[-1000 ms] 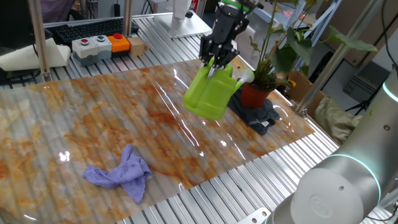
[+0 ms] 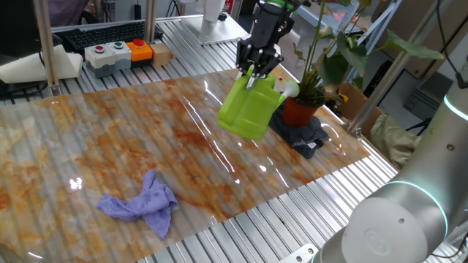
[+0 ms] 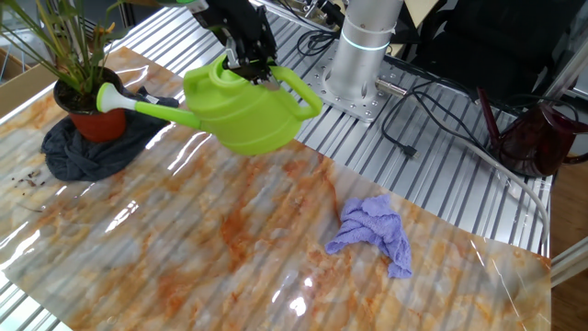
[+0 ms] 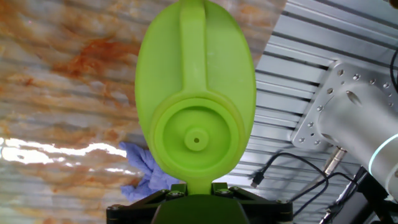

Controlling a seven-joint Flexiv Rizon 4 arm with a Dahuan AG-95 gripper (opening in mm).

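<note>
A lime-green watering can (image 2: 248,108) hangs in the air above the marbled sheet, held by its top by my gripper (image 2: 257,67). In exterior view 2 the can (image 3: 241,115) looks close to level, with its white spout head (image 3: 112,98) beside the plant pot (image 3: 96,121). Seen from the wrist, the can (image 4: 195,74) fills the middle of the picture. The gripper is shut on a narrow green part at its near end. The reddish-brown pot (image 2: 298,113) holds a leafy plant and stands on a dark cloth (image 2: 303,139).
A crumpled purple cloth (image 3: 372,232) lies on the marbled sheet (image 3: 184,267). A dark red kettle (image 3: 536,138) and loose cables (image 3: 418,115) are near the robot base (image 3: 360,69). Button boxes (image 2: 108,58) sit at the back left. Much of the sheet is bare.
Over the last second the gripper and can have shifted very slightly right and down in exterior view 1. The grip, the plant and the purple cloth look the same.
</note>
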